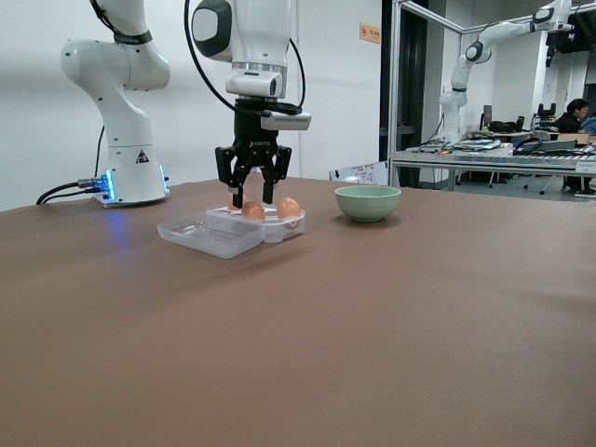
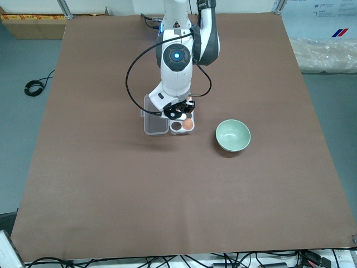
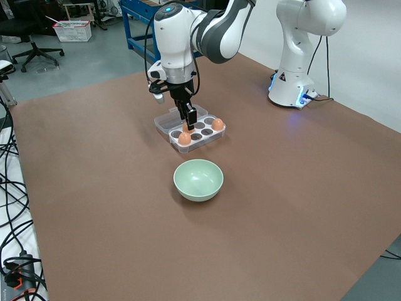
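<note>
My black gripper (image 1: 252, 196) is lowered over a clear plastic egg tray (image 3: 204, 137) with an open lid (image 1: 209, 240). Its two fingers stand apart at the tray, around or just above an egg; whether they touch it cannot be told. Brown eggs sit in the tray, seen as an egg (image 3: 217, 124), another egg (image 3: 185, 138) and one partly hidden by the gripper. A pale green bowl (image 2: 233, 134) stands empty beside the tray, to its right in the left camera view.
The brown table (image 2: 178, 195) is clear around the tray and bowl. The arm's white base (image 3: 288, 88) stands behind at the table's back, with cables nearby.
</note>
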